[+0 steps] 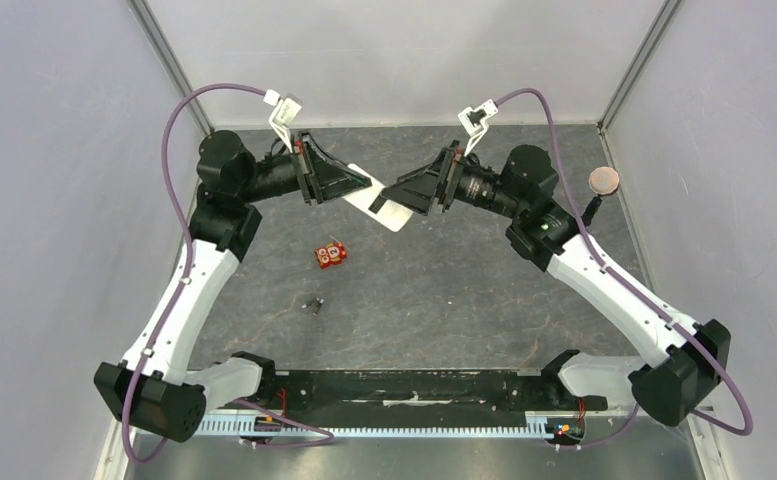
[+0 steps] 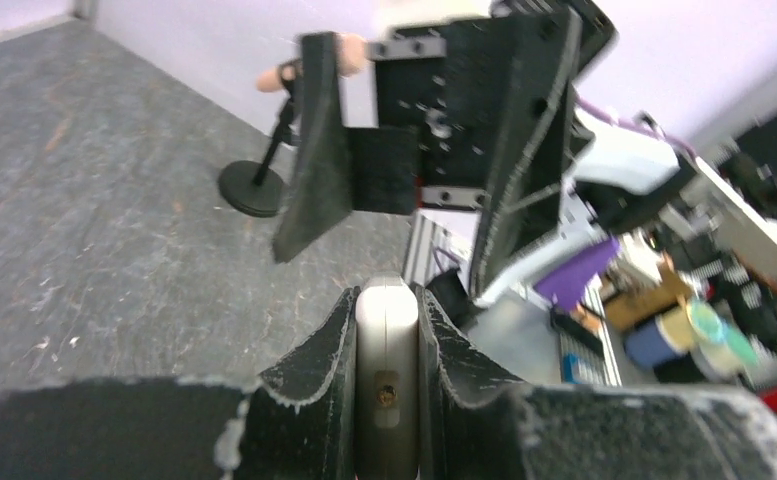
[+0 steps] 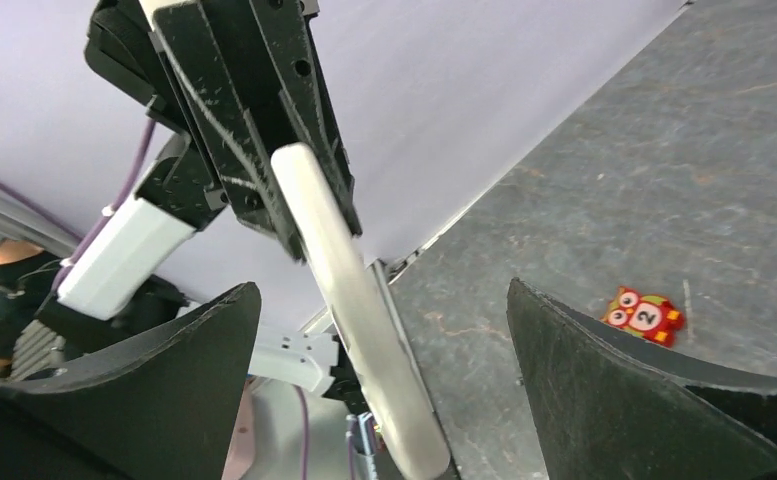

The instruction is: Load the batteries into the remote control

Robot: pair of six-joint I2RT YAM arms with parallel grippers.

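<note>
The white remote control (image 1: pixel 393 212) hangs in the air between the arms, held by my left gripper (image 1: pixel 354 180), which is shut on it. In the left wrist view its end (image 2: pixel 387 350) sits between the fingers. In the right wrist view it runs lengthwise (image 3: pixel 354 300) from the left gripper toward the space between my right fingers. My right gripper (image 1: pixel 404 198) is open, close beside the remote; nothing is visibly clamped in it. A small red owl-shaped toy block with round eyes and a number 2 (image 1: pixel 330 254) lies on the floor below, left of centre.
A small dark object (image 1: pixel 314 305) lies on the grey floor (image 1: pixel 444 300). A black stand with a round pink top (image 1: pixel 603 181) is at the right edge. Walls enclose the back and sides. The floor's middle is clear.
</note>
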